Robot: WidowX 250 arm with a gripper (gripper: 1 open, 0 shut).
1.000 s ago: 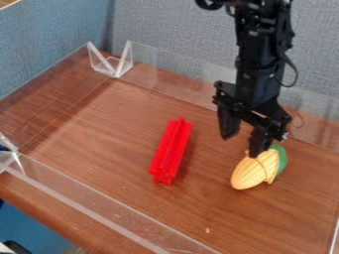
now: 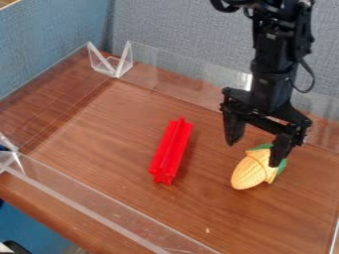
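My black gripper (image 2: 257,138) hangs open over the right part of the wooden table, its fingers pointing down. A yellow toy corn cob (image 2: 249,172) with green leaves lies on the table just below the nearer finger, which overlaps its upper end in this view; whether they touch I cannot tell. Left of these lies a bright red ridged bar (image 2: 169,150), apart from the gripper.
Clear low walls with white corner brackets (image 2: 111,60) edge the wooden table (image 2: 93,129). Blue and grey padded panels stand behind. The left and middle of the table are mostly bare.
The gripper has shifted slightly right and a little lower over the last second. The corn and the red bar look unmoved.
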